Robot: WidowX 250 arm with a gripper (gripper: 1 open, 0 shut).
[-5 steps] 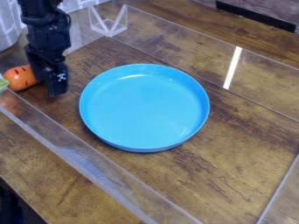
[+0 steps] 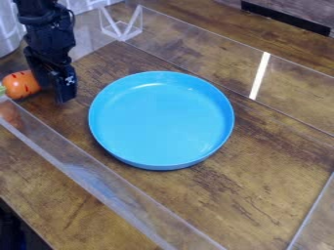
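My black gripper [image 2: 50,78] reaches down from the top left, its fingers open, beside an orange carrot-like toy [image 2: 22,85] with a bit of green at the left edge. Whether the toy lies between the fingers is hard to tell. A large light-blue round plate [image 2: 160,117] lies empty in the middle of the wooden table.
Clear walls [image 2: 117,195] border the work area along the lower left and right. The wooden table [image 2: 241,166] is bare right of the plate and behind it.
The gripper and orange toy look very slightly shifted at the left; the plate has not moved.
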